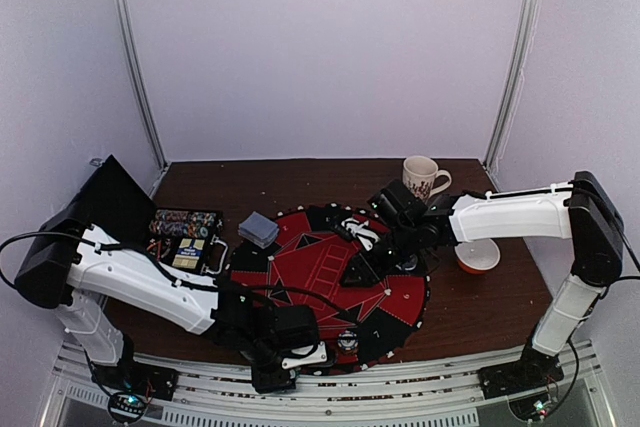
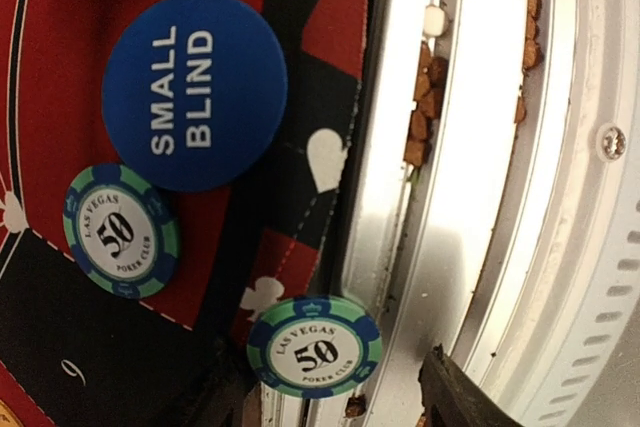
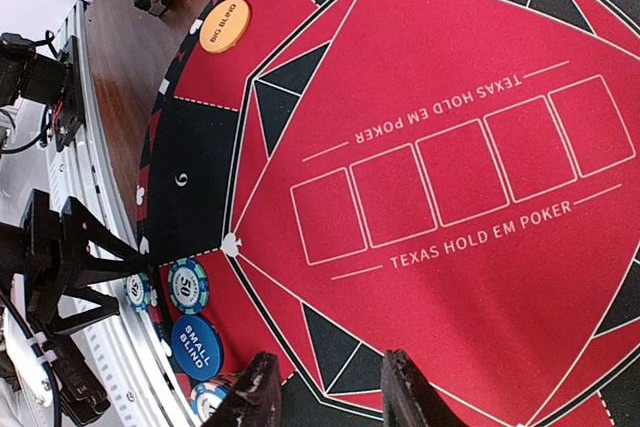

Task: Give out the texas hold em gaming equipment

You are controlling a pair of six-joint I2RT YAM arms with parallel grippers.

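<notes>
My left gripper is open at the mat's front edge, a green-and-blue 50 chip between or just beyond its fingertips. A second 50 chip and the blue Small Blind disc lie beside it on the red-and-black poker mat. The orange Big Blind disc lies farther along the mat. My right gripper hangs over the mat, part open, with nothing visible between its fingers.
A chip case sits at the left, beside a card stack. A mug and a white bowl stand at the right. The metal rail borders the front edge.
</notes>
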